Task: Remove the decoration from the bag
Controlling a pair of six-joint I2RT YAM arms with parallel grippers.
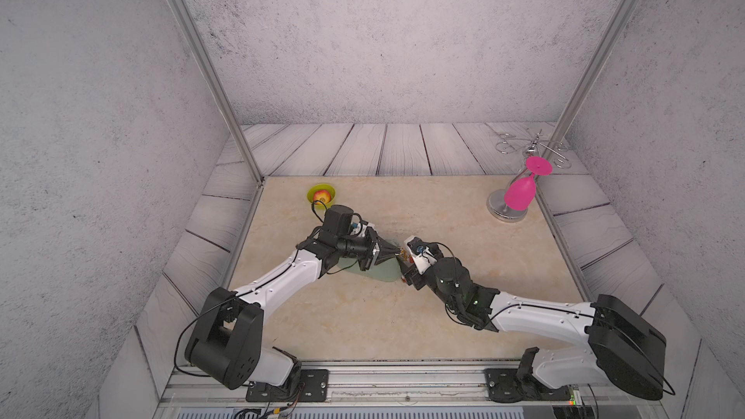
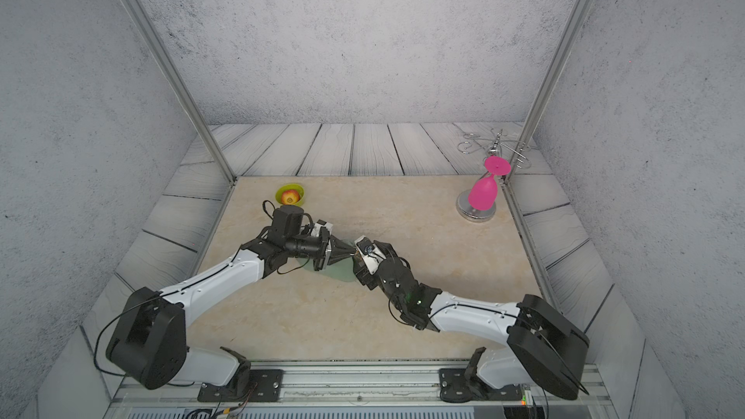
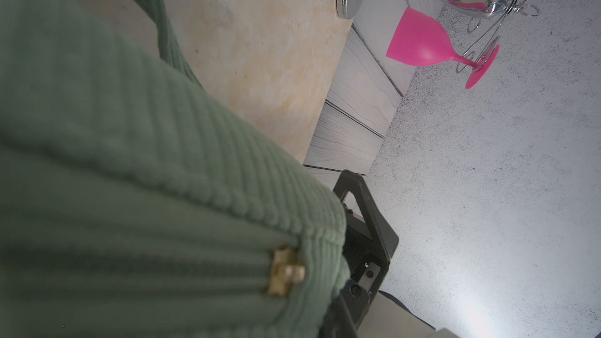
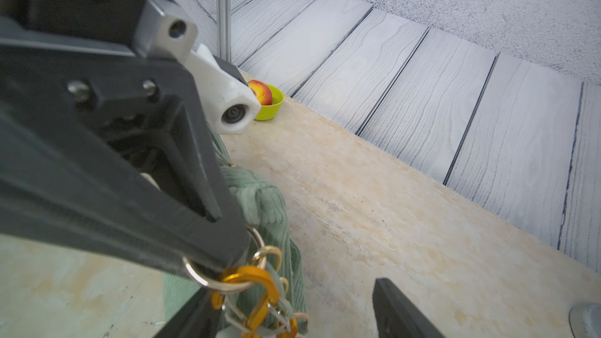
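The green ribbed bag (image 3: 187, 162) lies on its side under my left arm. Gold zipper hardware (image 3: 286, 272) shows at its end in the left wrist view. At the left gripper's tip (image 4: 234, 263) sits a silver ring of a decoration, with an orange clasp (image 4: 259, 281) and a chain hanging below. My left gripper (image 1: 398, 253) is shut; whether it pinches the ring or only passes through it I cannot tell. My right gripper (image 1: 409, 260) stands part open, its fingers (image 4: 397, 313) on either side of the hanging chain. The chain's lower end is cut off.
A yellow-green bowl with a peach (image 1: 321, 196) stands at the back left. At the back right, a pink goblet (image 1: 520, 192) hangs on a silver stand (image 1: 507, 208). The table's front and right areas are otherwise clear.
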